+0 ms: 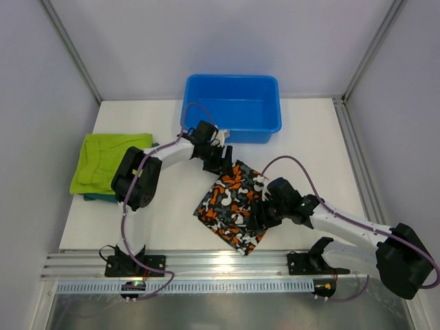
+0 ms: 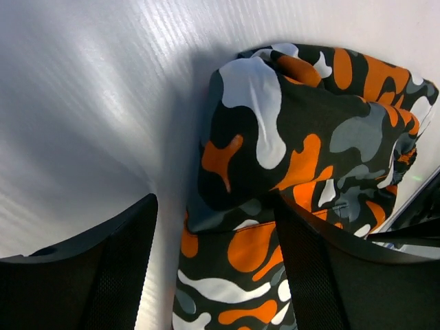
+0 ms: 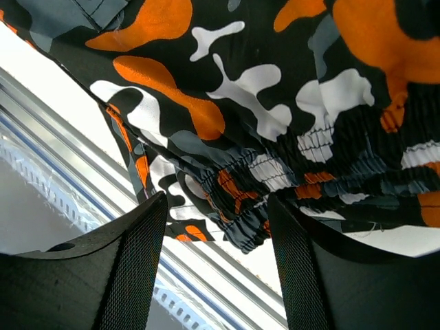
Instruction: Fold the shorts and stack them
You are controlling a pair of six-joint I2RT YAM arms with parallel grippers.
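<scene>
Black, orange, white and grey camouflage shorts lie folded in the middle of the table. My left gripper is open over their upper corner; in the left wrist view its fingers straddle the edge of the bunched fabric. My right gripper is low over their lower right part, fingers part open around the gathered waistband in the right wrist view; whether it touches the cloth is unclear.
A green folded stack lies at the left of the table. An empty blue bin stands at the back. Bare table shows at the right and lower left.
</scene>
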